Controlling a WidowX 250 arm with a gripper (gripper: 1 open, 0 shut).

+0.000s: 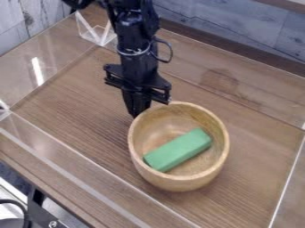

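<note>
My black gripper [137, 93] hangs from the top of the view over the wooden table, just behind the rim of a round beige bowl [152, 175]. Its fingertips are at or near the bowl's back-left rim; whether they touch it or grip it I cannot tell. A green block [179, 153] lies diagonally inside the bowl.
Bare table [66, 116] stretches to the left and behind, with more free room at the right [256, 107]. Dark cables are at the lower left edge, and something clear stands at the left edge.
</note>
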